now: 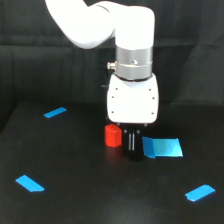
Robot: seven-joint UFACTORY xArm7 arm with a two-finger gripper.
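Note:
A red block (pixel 112 135) stands on the dark table, just left of my gripper's fingers. My gripper (pixel 131 140) hangs below the white hand, its dark fingers low near the table top. Against the dark background, how far apart they stand is unclear, and nothing held shows between them. To their right lies a light blue square (pixel 168 147) with a darker blue part at its left side.
Blue tape strips mark the table: one at the back left (pixel 55 112), one at the front left (pixel 29 183) and one at the front right (pixel 200 192). The table's front middle is bare. A dark curtain (pixel 40 60) hangs behind.

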